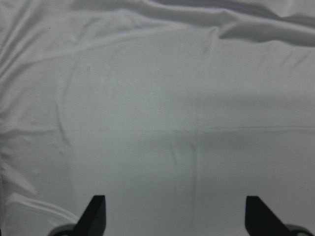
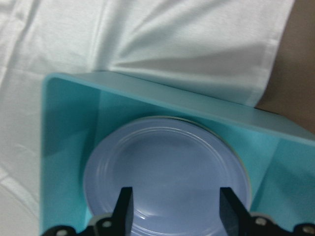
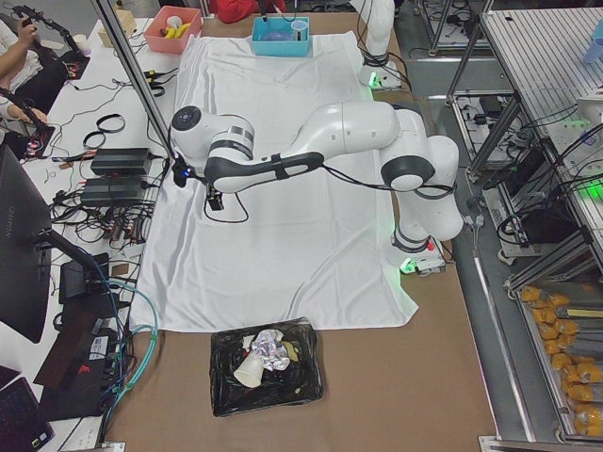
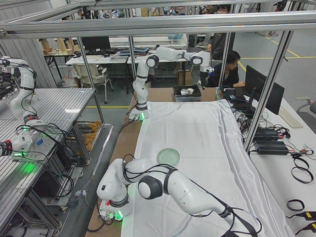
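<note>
My left gripper (image 3: 215, 202) hangs open over the white cloth (image 1: 157, 88), nothing between its fingers. My right gripper is open above a turquoise bin (image 2: 64, 123) (image 3: 281, 49) holding a stack of round plates, a blue plate (image 2: 162, 167) on top. A pale green plate (image 4: 168, 157) lies on the cloth in the camera right view; the left arm hides it in the camera left view.
A black-lined bin (image 3: 226, 377) with foil and a cup stands beyond the cloth's near edge. A pink box (image 3: 174, 30) is at the back. Monitors and cables line one side. Much of the cloth is clear.
</note>
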